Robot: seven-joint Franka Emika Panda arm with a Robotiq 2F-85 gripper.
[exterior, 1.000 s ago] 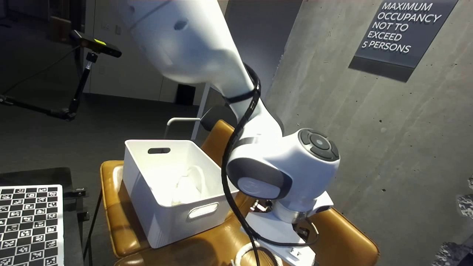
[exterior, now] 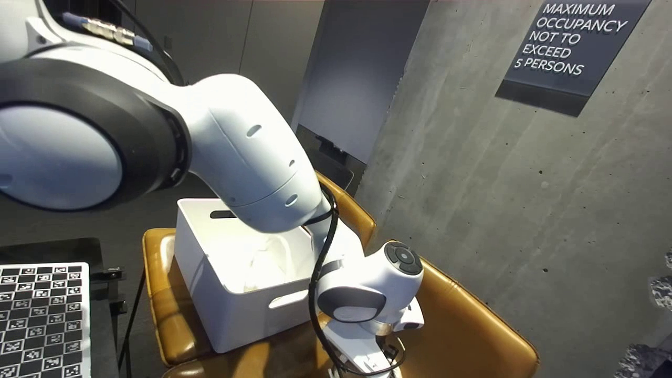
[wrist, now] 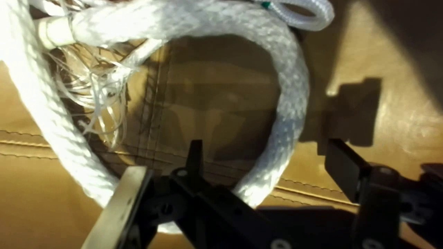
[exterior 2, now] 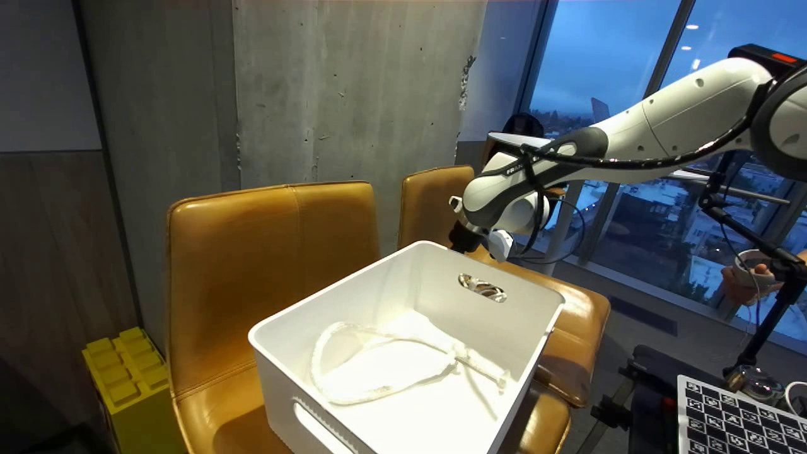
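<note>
A thick white braided rope (wrist: pixel 292 83) lies in a loop on the brown leather seat in the wrist view, with a frayed end and a pale band at upper left. My gripper is over the near part of the loop, its fingers apart. One black finger (wrist: pixel 194 159) is inside the loop and the other (wrist: pixel 344 166) is outside it; the rope's right side runs across the gap, not visibly pinched. In exterior view 2 the gripper (exterior 2: pixel 463 238) is mostly hidden behind the white bin (exterior 2: pixel 299 318). Another white rope (exterior 2: pixel 371 395) lies inside that bin.
Beside the arm, the bin's tall wall (exterior: pixel 252 321) stands on the tan chairs. The chair back (exterior: pixel 466 315) rises on the arm's other side. A thin white cord loop (wrist: pixel 317 18) lies above the thick rope. A checkered board (exterior: pixel 44 321) is at left.
The arm has come down and shifted left in exterior view 1, toward the chair seat. It now covers the bin's back right corner, but the rope inside the bin is still visible.
</note>
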